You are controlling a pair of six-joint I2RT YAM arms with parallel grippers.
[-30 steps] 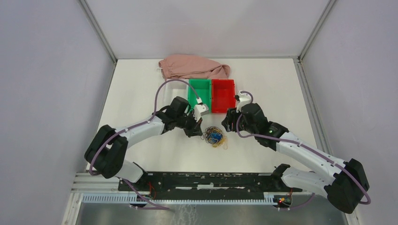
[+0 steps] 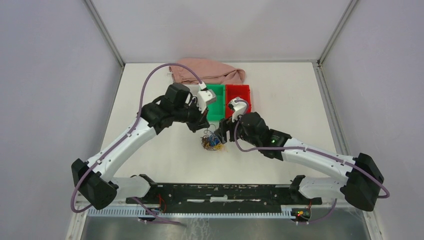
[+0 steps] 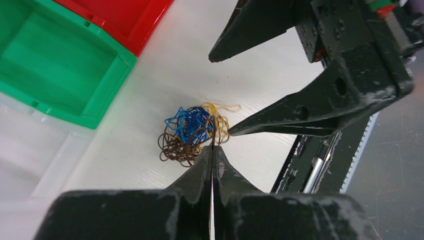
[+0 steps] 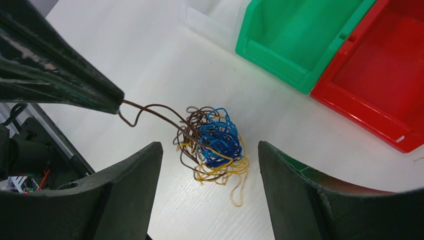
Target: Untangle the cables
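Note:
A tangle of brown, blue [image 3: 192, 122] and yellow cables [image 4: 225, 167] lies on the white table below both grippers. My left gripper is shut on a brown cable, which rises from the tangle to its fingertips in the right wrist view. My right gripper is part open over the tangle, its fingers apart with nothing clearly held between them; in the left wrist view its tips are beside the tangle.
Behind the tangle stand a clear bin [image 3: 30, 150], a green bin [image 2: 215, 103] and a red bin [image 2: 238, 92]. A pink cloth [image 2: 209, 70] lies at the back. The table's sides are clear.
My left gripper has lifted and moved left with the brown cable, drawing the tangle leftward. My right gripper has moved left over the tangle, its fingers wider apart.

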